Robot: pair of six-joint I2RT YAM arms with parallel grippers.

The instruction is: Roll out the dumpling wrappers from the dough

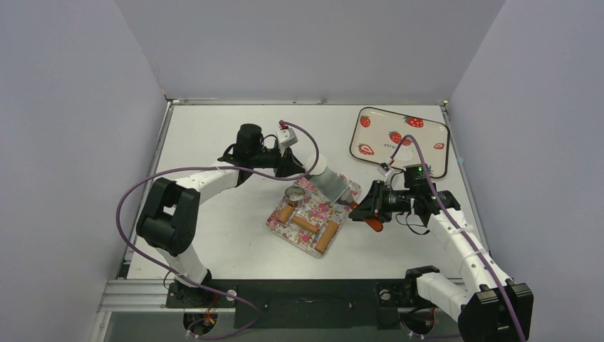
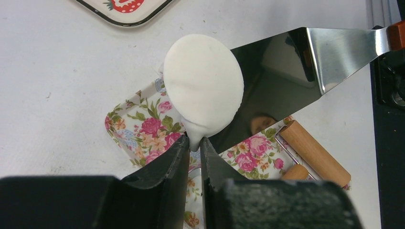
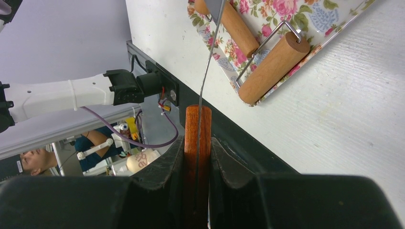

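A white round dough wrapper (image 2: 203, 78) rests on the far end of a steel scraper blade (image 2: 282, 86), above the floral tray (image 1: 320, 214). My left gripper has its fingertips close together at the wrapper's near edge, where the dough puckers between them; whether they grip it firmly I cannot tell. My right gripper is shut on the scraper's wooden handle (image 3: 197, 124), to the right of the tray. Wooden rollers (image 3: 272, 67) lie on the tray, along with a round metal cutter (image 1: 294, 192).
A strawberry-patterned tray (image 1: 384, 128) stands at the back right, partly behind the right arm. The table is clear at the back left and along the front. Purple hoses arch over both arms.
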